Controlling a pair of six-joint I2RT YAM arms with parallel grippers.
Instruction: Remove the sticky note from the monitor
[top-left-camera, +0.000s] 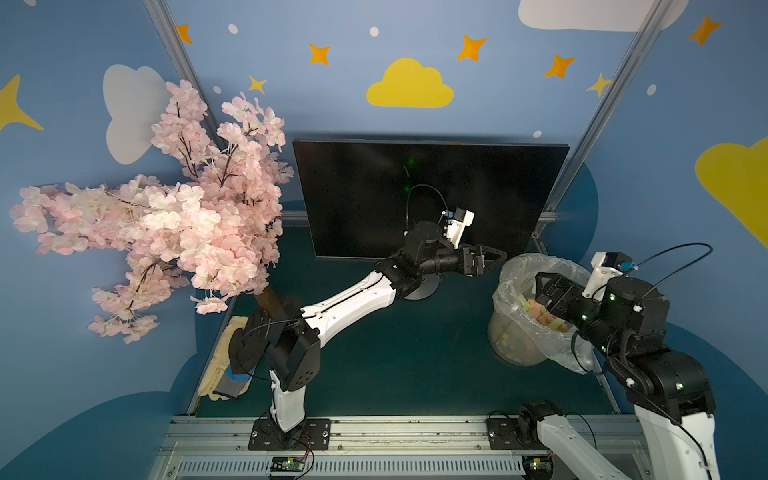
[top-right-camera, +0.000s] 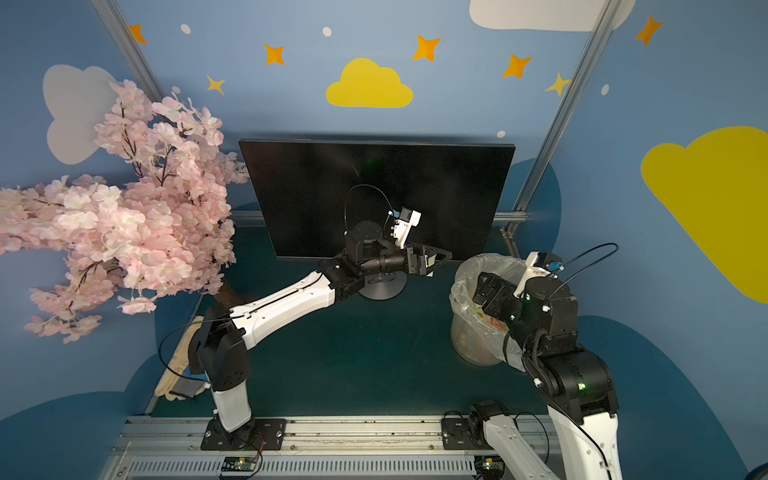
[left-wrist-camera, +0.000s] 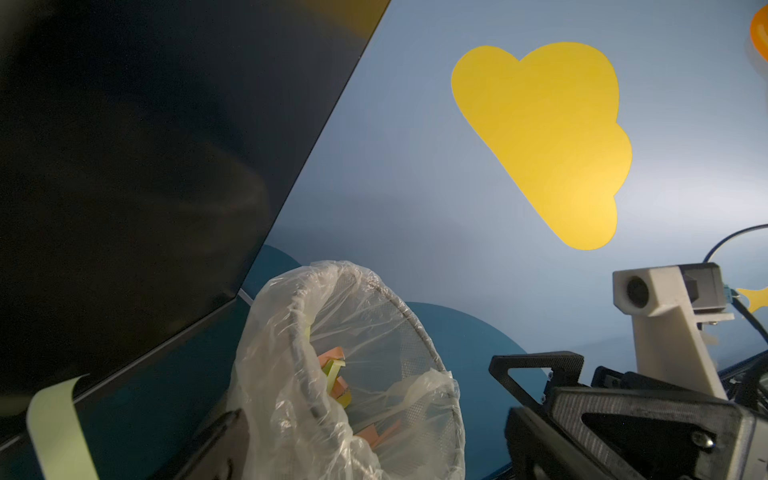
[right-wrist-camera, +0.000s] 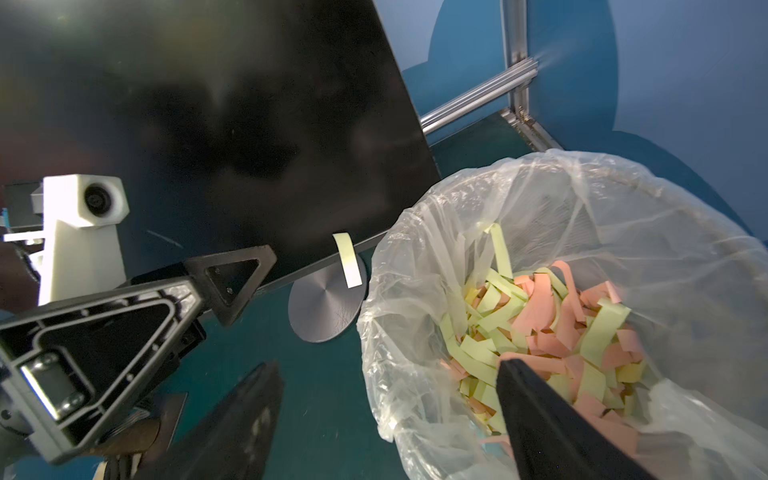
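Observation:
A pale yellow-green sticky note (right-wrist-camera: 347, 260) hangs from the lower edge of the dark monitor (right-wrist-camera: 264, 136), over the round stand base. In the left wrist view the note (left-wrist-camera: 60, 432) shows at the lower left, outside the fingers. My left gripper (top-left-camera: 489, 260) is in front of the monitor's lower right part, open, with nothing between its fingers. Over the bin's right side is my right gripper (top-left-camera: 552, 293); its blurred fingers (right-wrist-camera: 224, 424) stand apart with nothing between them. The top left view hides the note behind my left gripper.
The plastic-lined bin (right-wrist-camera: 400, 320) stands right of the monitor, holding many green and pink paper strips (right-wrist-camera: 544, 320). A blossom tree (top-left-camera: 200, 216) and gloves (top-left-camera: 216, 372) are on the left. The table's middle front (top-left-camera: 416, 360) is clear.

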